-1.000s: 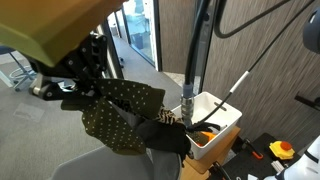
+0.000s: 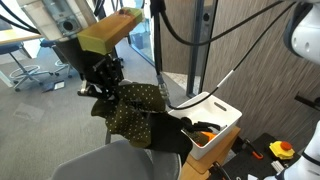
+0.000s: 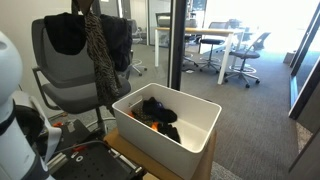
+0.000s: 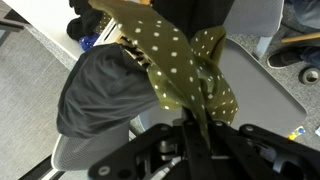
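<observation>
A dark cloth with pale dots [image 2: 138, 112] hangs from my gripper [image 2: 108, 86], which is shut on it. In the wrist view the dotted cloth [image 4: 170, 55] runs up to the gripper and spreads over the grey chair seat [image 4: 262, 100]. From the second exterior view, the hanging cloth [image 3: 100, 55] is a narrow strip near the chair's back; the gripper is out of frame there. A plain black cloth [image 4: 105, 90] lies over the chair, beneath and beside the dotted one.
A white bin [image 3: 190, 150] with dark and orange items inside stands on a wooden surface [image 2: 222, 147] beside the chair. A red emergency button [image 2: 281, 148] is at the right. Desks and office chairs are farther back.
My gripper has moved right and away from the first exterior camera, carrying the dotted cloth along. The cloth now hangs more bunched, near the chair. The bin has stayed put.
</observation>
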